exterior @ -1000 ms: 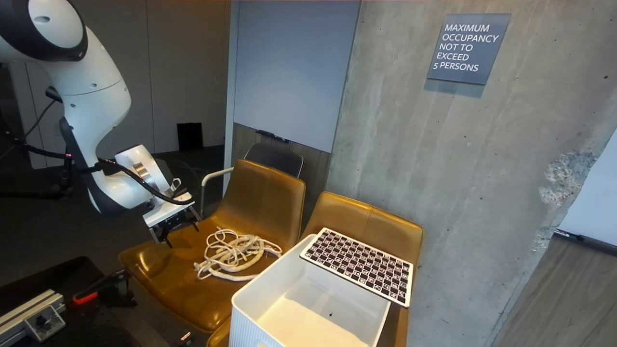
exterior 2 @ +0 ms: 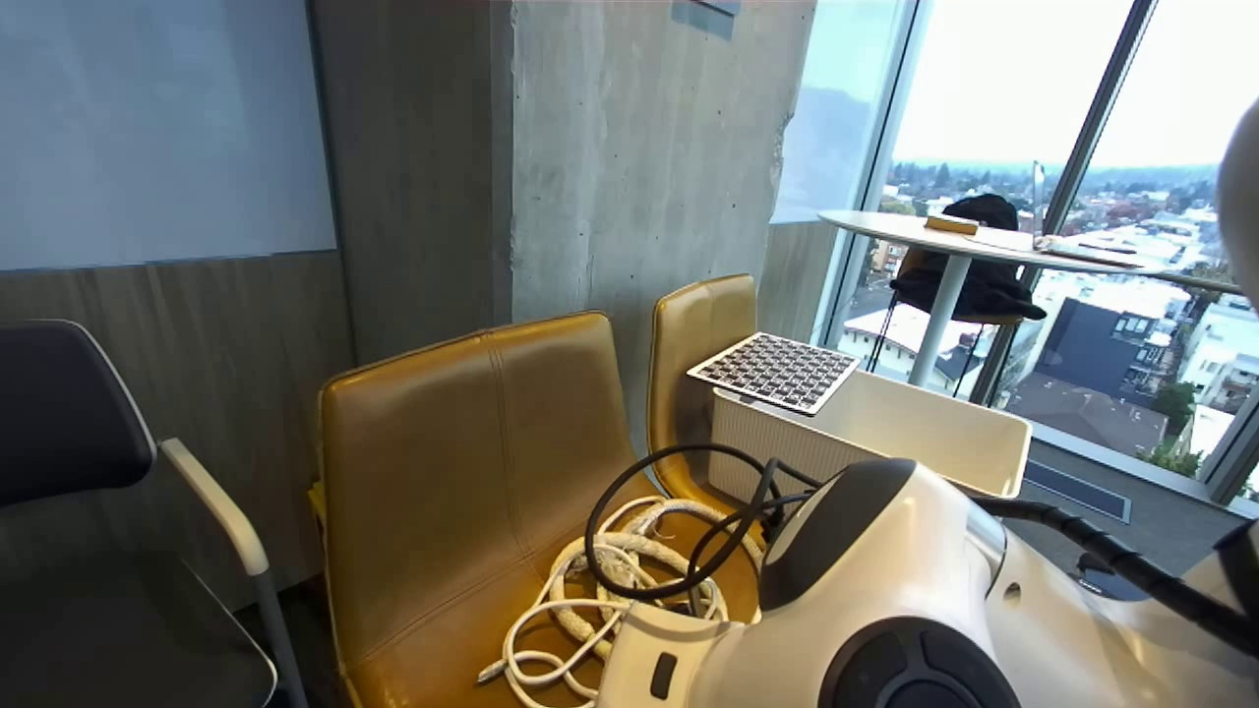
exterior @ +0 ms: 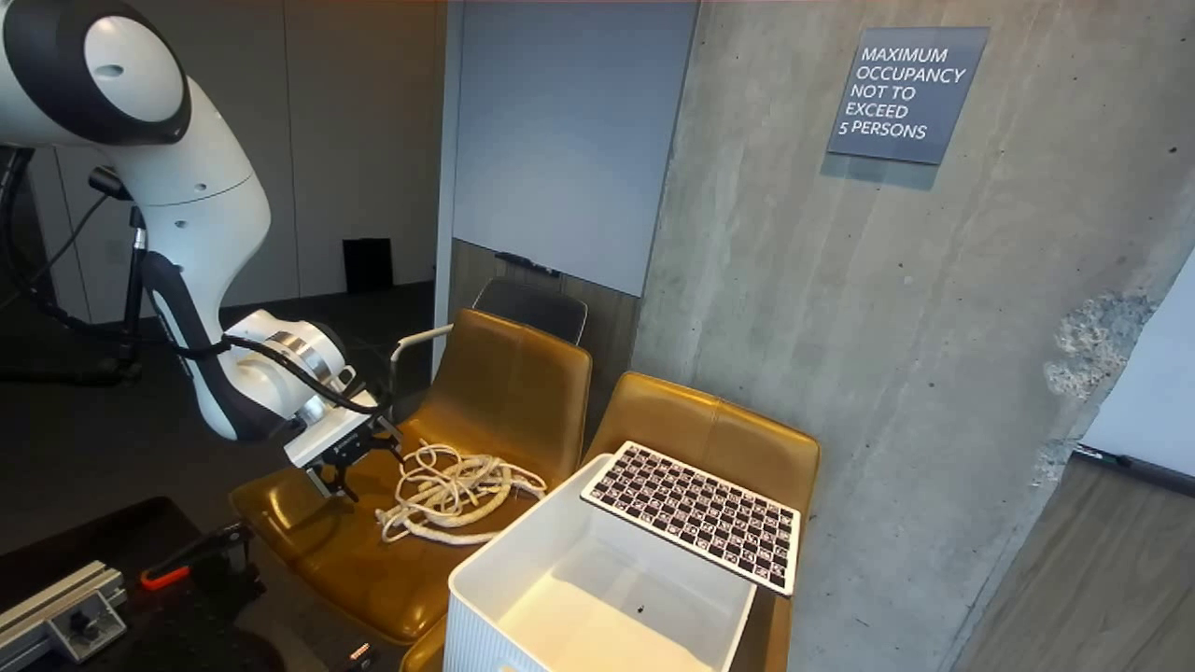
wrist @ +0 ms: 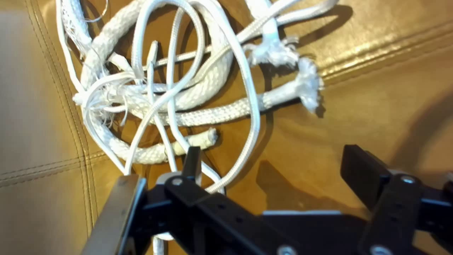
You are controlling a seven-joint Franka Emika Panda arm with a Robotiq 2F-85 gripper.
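Observation:
White ropes point(exterior: 454, 491) of differing thickness lie in a loose tangle on the seat of a tan leather chair point(exterior: 336, 560). In the wrist view, the ropes point(wrist: 204, 112) fill the upper left, with frayed ends towards the middle. My gripper point(exterior: 367, 470) hangs just over the seat, to the left of the tangle. Its two black fingers stand wide apart, so the gripper is open with bare leather between the tips. Near the left finger point(wrist: 193, 163), a thin rope loop passes close by or beneath; whether they touch I cannot tell. In exterior view 2 the arm hides the gripper.
An empty white bin point(exterior: 605, 582) stands right of the chair, with a black-and-white checkered board point(exterior: 700, 515) across its back edge. Behind it is a second tan chair point(exterior: 717, 420). A dark table with a clamp point(exterior: 202, 560) occupies the front left.
My gripper has come down and slightly to the right, closer to the seat and the ropes. The ropes, bin and board have stayed put.

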